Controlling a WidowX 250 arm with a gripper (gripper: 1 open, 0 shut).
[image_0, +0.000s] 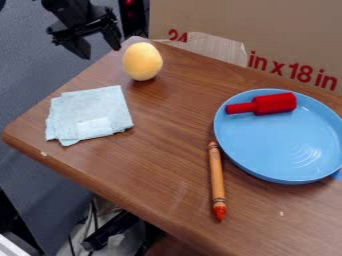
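A black gripper (96, 38) hangs at the upper left, beyond the table edge and left of a yellow egg-shaped object (143, 62); whether its fingers are open or shut is unclear. A folded pale blue cloth (88, 115) lies at the table's left. An orange crayon (217, 180) lies at front right, beside a blue plate (278, 155), which holds a red cylinder with a handle (274, 103).
A large cardboard box (254, 30) stands behind the wooden table (147, 170). The middle of the table is bare. Cables and black frame parts show below the left edge.
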